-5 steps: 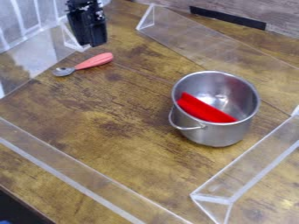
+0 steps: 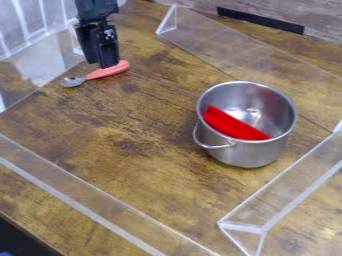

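My black gripper [image 2: 102, 58] hangs open at the top left, just above a spoon with a pink handle [image 2: 107, 71] and a metal bowl end that lies flat on the wooden table. The gap between its fingers is hard to make out. A steel pot [image 2: 241, 150] with a wire handle stands at the right, holding a long red object [image 2: 230, 122].
Clear plastic walls border the wooden table [image 2: 134, 170] along the left, the back right and the lower right. The middle of the table between spoon and pot is bare.
My gripper has come down toward the pink spoon handle. The spoon, pot and red object look unmoved.
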